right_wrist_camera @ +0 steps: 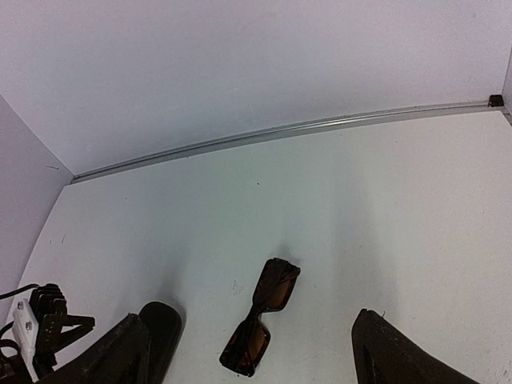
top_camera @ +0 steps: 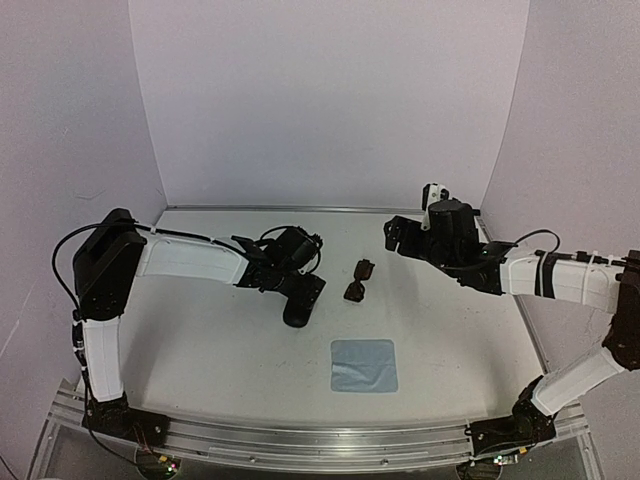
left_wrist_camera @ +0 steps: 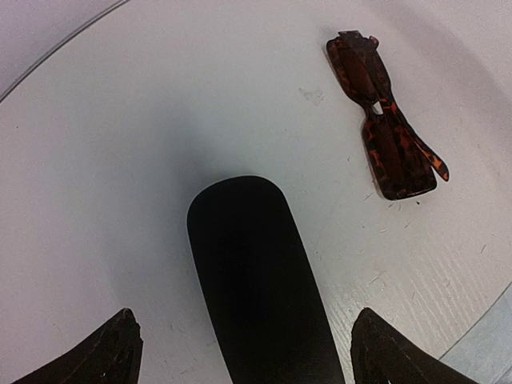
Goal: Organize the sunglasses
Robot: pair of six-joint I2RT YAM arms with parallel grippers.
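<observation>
A long black glasses case (left_wrist_camera: 256,276) lies on the white table with its rounded end showing. My left gripper is open above it, one finger to each side, and the case shows between them, apart from both. From the top, that gripper (top_camera: 312,284) covers the case's far end, leaving the near part of the case (top_camera: 297,315) in sight. Right of the case rest folded tortoiseshell sunglasses (top_camera: 359,281), untouched. My right gripper is open and empty, held over the table at the right; the sunglasses (right_wrist_camera: 260,316) lie beyond it.
A light blue cloth (top_camera: 364,366) is spread flat toward the front, below the sunglasses. Pale walls enclose the sides and back. Bare table (top_camera: 450,350) stretches across the right front.
</observation>
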